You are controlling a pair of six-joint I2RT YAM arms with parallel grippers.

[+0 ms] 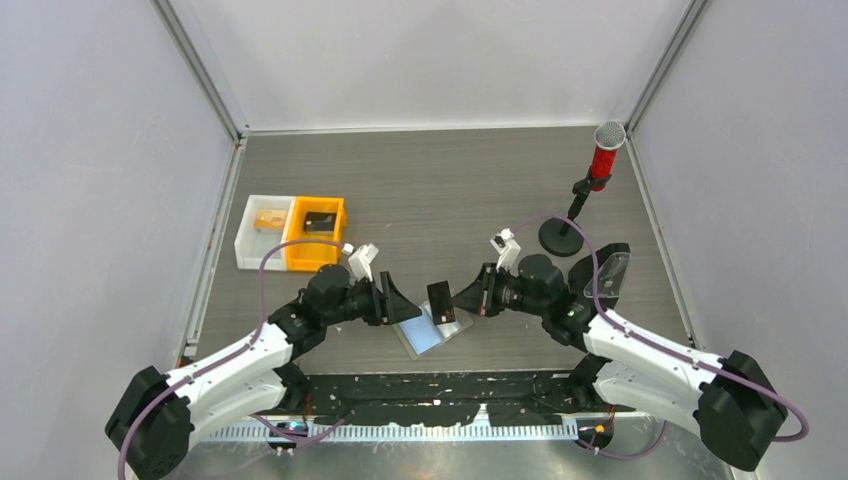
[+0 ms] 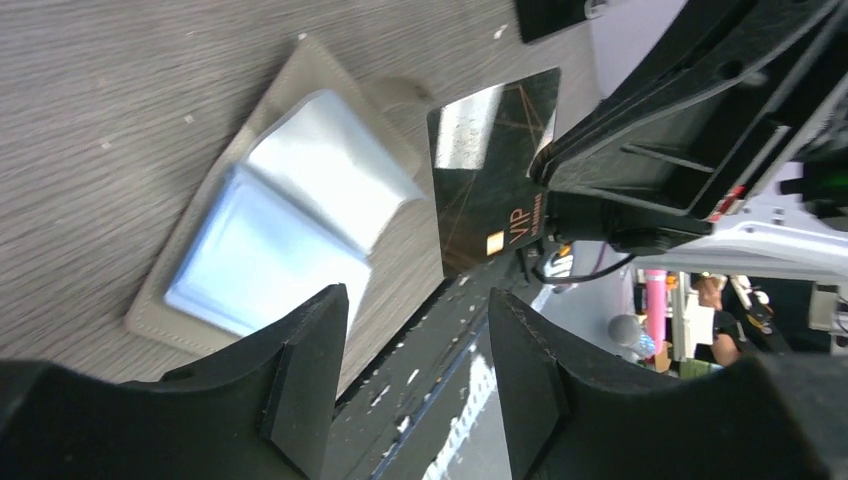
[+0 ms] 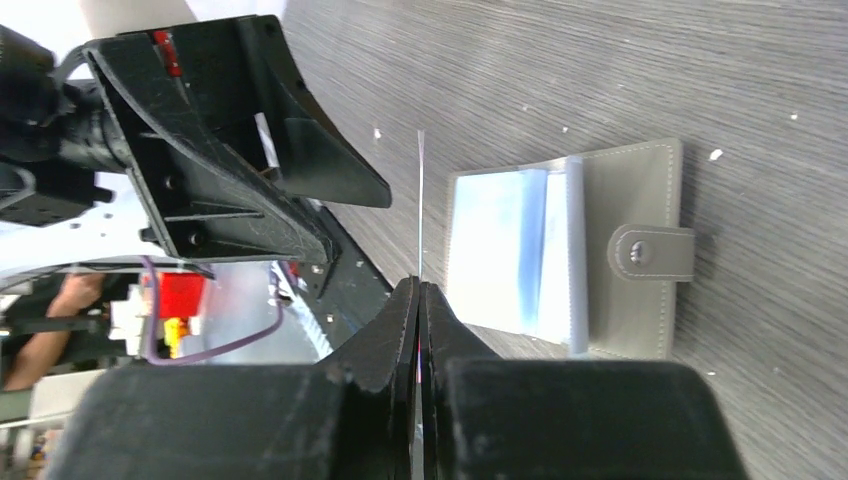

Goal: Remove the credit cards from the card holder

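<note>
The grey card holder (image 3: 630, 190) lies unfolded on the table, its pale blue and white inner sleeves (image 2: 262, 255) facing up. Above it hangs a black card lettered VIP (image 2: 485, 190). My right gripper is shut on that card by its edge, and the card appears edge-on as a thin line in the right wrist view. My left gripper is open, over the holder's left side, with nothing between its fingers; the card is beyond them. Whether other cards sit inside the sleeves I cannot tell.
At the back left stand a white box (image 1: 246, 245) and a yellow box (image 1: 341, 238), each with something inside. A red microphone (image 1: 605, 160) on a stand and a black object with a clear front (image 1: 603, 275) occupy the right side. The table's back middle is free.
</note>
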